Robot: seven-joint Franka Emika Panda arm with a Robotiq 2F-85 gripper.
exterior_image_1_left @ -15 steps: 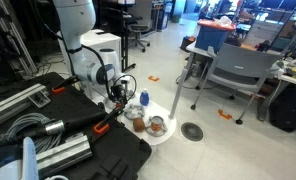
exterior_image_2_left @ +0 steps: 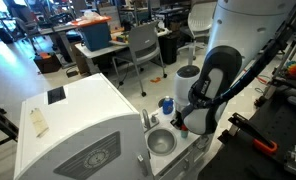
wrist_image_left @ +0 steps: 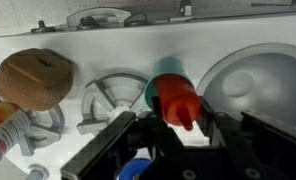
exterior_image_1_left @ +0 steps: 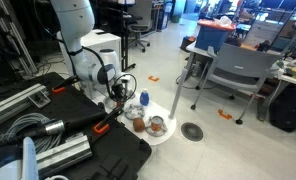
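Note:
In the wrist view, a red-orange object [wrist_image_left: 178,102] with a narrow pale tip stands between the two dark fingers of my gripper, which is shut on it. A teal round rim shows just behind the object, above the white counter between a grey burner ring [wrist_image_left: 113,98] and the metal sink bowl [wrist_image_left: 256,88]. In exterior view 2 a small patch of the red object [exterior_image_2_left: 184,127] shows at my gripper, beside the sink [exterior_image_2_left: 162,142]. The arm hides most of it in exterior view 1.
A brown rounded object [wrist_image_left: 35,78] and a can [wrist_image_left: 6,130] sit at the left of the wrist view. A blue item [wrist_image_left: 135,170] is at its lower edge. The blue bottle [exterior_image_1_left: 144,98] stands on the white counter. Open floor lies to the right.

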